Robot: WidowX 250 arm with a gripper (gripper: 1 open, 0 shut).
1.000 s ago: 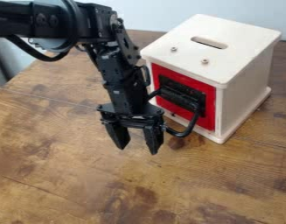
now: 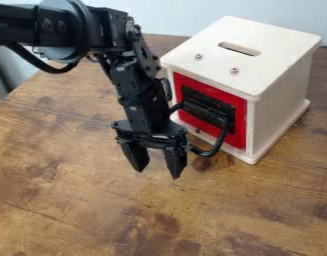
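Note:
My black gripper (image 2: 155, 160) hangs fingers-down over the wooden table, in front of and left of a pale wooden box (image 2: 273, 100). Its two fingers stand apart with nothing visible between them. The box has a slot (image 2: 239, 48) in its flat top and a red front panel (image 2: 199, 124) with black hardware on it, partly hidden by my arm.
The wooden table (image 2: 72, 220) is clear in front, to the left and to the right. A pale wall and the table's far edge show at the back left.

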